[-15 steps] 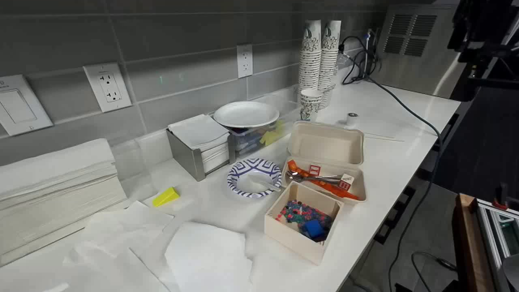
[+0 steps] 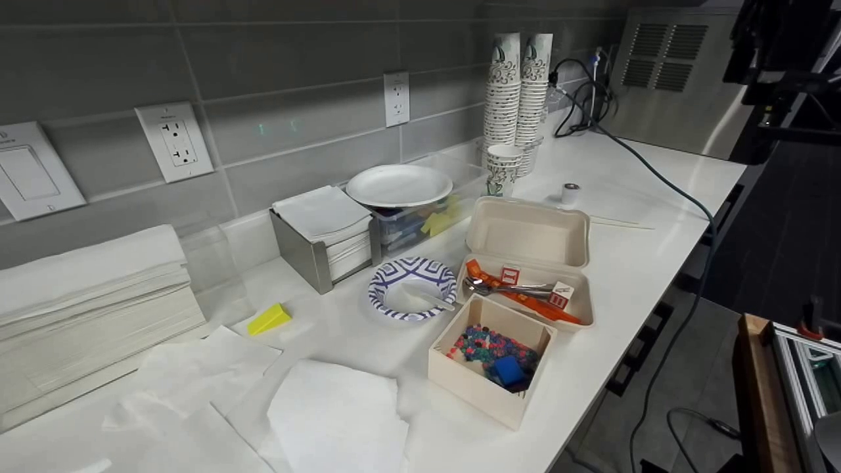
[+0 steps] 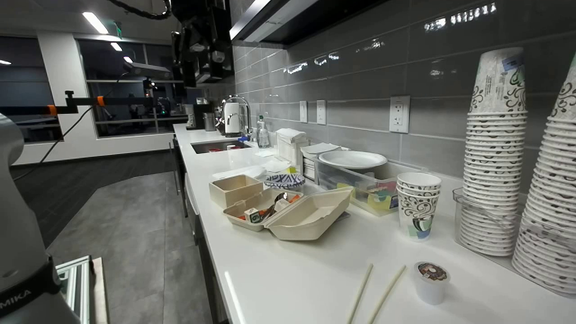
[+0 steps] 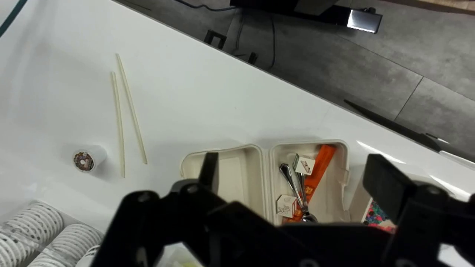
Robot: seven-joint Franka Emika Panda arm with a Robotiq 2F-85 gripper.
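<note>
My gripper is open high above the counter, its two dark fingers wide apart with nothing between them. Below it in the wrist view lies an open takeout box (image 4: 267, 187), holding metal spoons (image 4: 289, 178), an orange strip (image 4: 321, 164) and two small printed white blocks, one of them a white block (image 4: 286, 205). Beside that box stands a square wooden box (image 2: 473, 401) with coloured beads (image 2: 485, 347) and a blue block (image 2: 508, 370) inside. A patterned paper bowl (image 2: 386, 306) with a white plastic utensil (image 2: 428, 298) sits behind them.
Two thin sticks (image 4: 119, 124) and a coffee pod (image 4: 89, 158) lie on clear counter. Tall cup stacks (image 3: 494, 173), a clear bin (image 3: 372, 200) with a white plate (image 3: 352, 159) on it, and a napkin holder (image 2: 321, 264) line the wall. Loose paper (image 2: 339, 418) covers the near end.
</note>
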